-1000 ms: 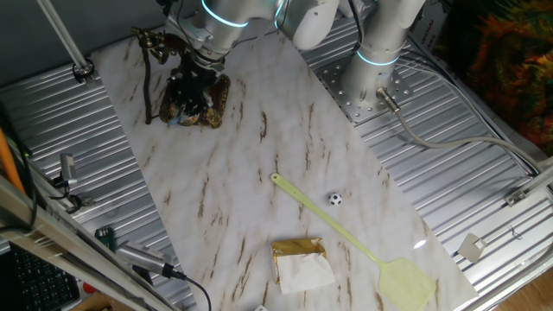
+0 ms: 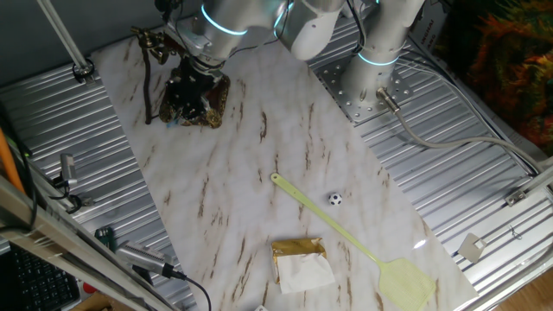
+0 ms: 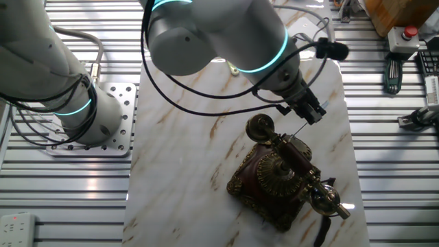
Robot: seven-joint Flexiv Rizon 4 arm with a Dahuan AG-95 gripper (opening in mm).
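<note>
An ornate vintage telephone (image 3: 264, 182), dark red with gilded trim, stands on the marble-patterned table. Its handset (image 3: 296, 158) lies across the cradle on top. In exterior view 2 my gripper (image 3: 313, 114) hangs beside the handset, on the side away from the phone's base front. A thin pale strip shows between it and the phone; whether they touch is unclear. In exterior view 1 the gripper overlaps the telephone (image 2: 210, 118) as a dark shape, so its fingers cannot be made out. How far the gripper's fingers stand apart does not show clearly in either view.
A yellow-green fly swatter (image 2: 328, 220), a small black-and-white ball (image 2: 335, 199) and a gold-and-white packet (image 2: 304, 268) lie toward the other end of the table. Bare tabletop (image 2: 242, 173) separates them from the phone. The robot's base (image 2: 359, 91) stands beside the table.
The arm has shifted only slightly over the phone. The telephone, swatter, ball and packet have stayed where they were.
</note>
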